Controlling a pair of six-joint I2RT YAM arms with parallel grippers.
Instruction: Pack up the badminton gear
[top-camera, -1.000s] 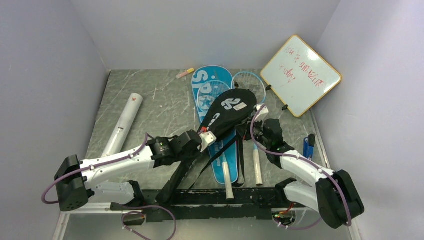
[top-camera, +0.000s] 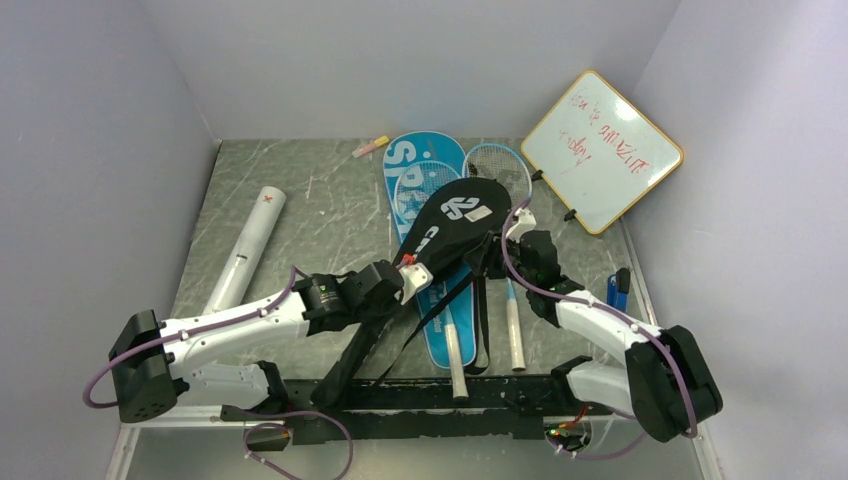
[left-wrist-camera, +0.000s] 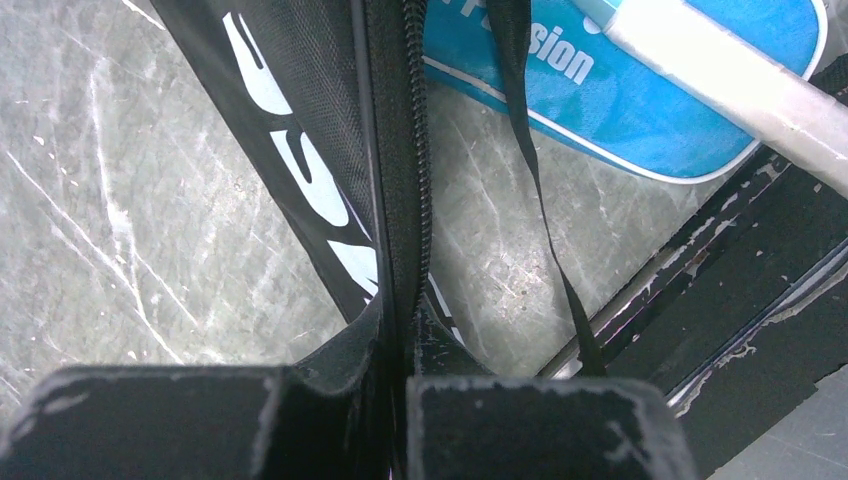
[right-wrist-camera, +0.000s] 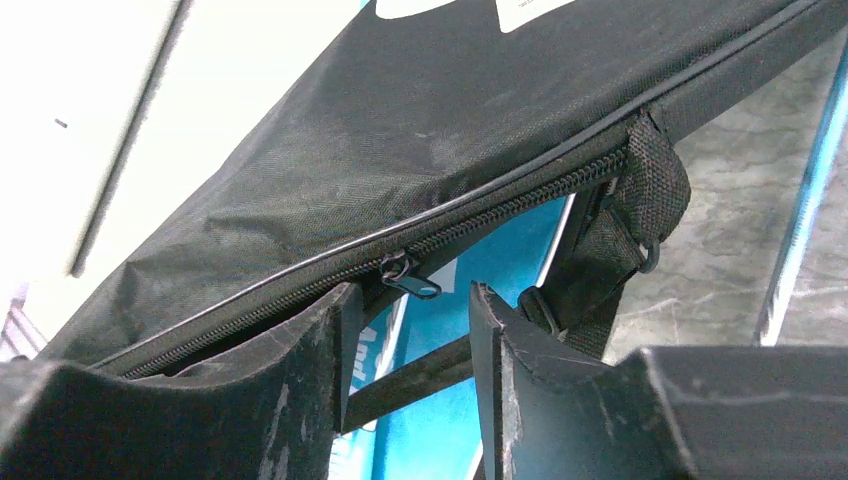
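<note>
A black racket bag (top-camera: 455, 215) lies across a blue bag (top-camera: 400, 150) and two rackets, whose grips (top-camera: 515, 335) point toward the front edge. My left gripper is shut on the black bag's zipped edge near its narrow end. My right gripper is open just in front of the zipper pull (right-wrist-camera: 415, 285), which hangs from the black bag's zip with nothing pressing on it.
A white tube (top-camera: 245, 245) lies on the left, a small yellow-capped item (top-camera: 370, 147) at the back, a whiteboard (top-camera: 600, 150) at back right and a blue object (top-camera: 617, 292) at right. The back-left table is clear.
My right arm has shifted slightly, its wrist rising a little in the top view. The left arm and bags look unchanged.
</note>
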